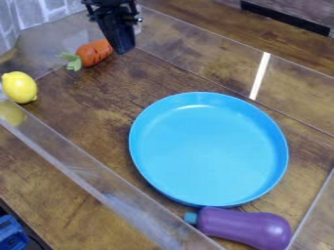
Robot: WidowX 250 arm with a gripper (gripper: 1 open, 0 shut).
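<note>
My dark gripper (115, 29) is at the top left of the camera view, above and slightly right of an orange toy carrot (92, 53) with a green top that lies on the wooden surface. Whether the fingers are open or shut is unclear. A yellow lemon (20, 87) lies at the left, a large blue plate (209, 148) at the middle right, and a purple toy eggplant (247, 228) below the plate.
Clear plastic walls cross the lower left and right of the wooden surface. A blue object (11, 232) sits at the bottom left corner. The top right of the surface is clear.
</note>
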